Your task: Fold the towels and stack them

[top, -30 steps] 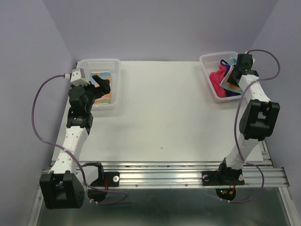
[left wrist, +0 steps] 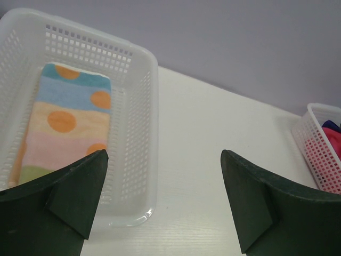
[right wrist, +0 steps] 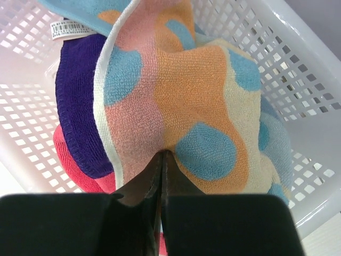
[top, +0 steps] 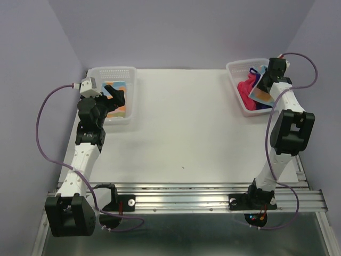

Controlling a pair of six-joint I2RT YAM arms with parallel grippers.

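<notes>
In the right basket (top: pixel 232 74), several rumpled towels lie heaped: a pastel patterned towel (right wrist: pixel 202 85) on top, beside a dark purple towel (right wrist: pixel 80 106) and a red towel (top: pixel 245 92). My right gripper is down on the patterned towel, fingertips together, nothing visible between them. In the left basket (left wrist: pixel 139 133), a pastel spotted towel (left wrist: pixel 64 128) lies folded flat. My left gripper is open and empty, over the near part of that basket.
The white table (top: pixel 181 128) is clear between the two baskets. Grey walls stand behind the baskets and at both sides.
The right arm has shifted slightly at the right basket over the last second, a little leftward compared with a second ago. The left arm has not moved.
</notes>
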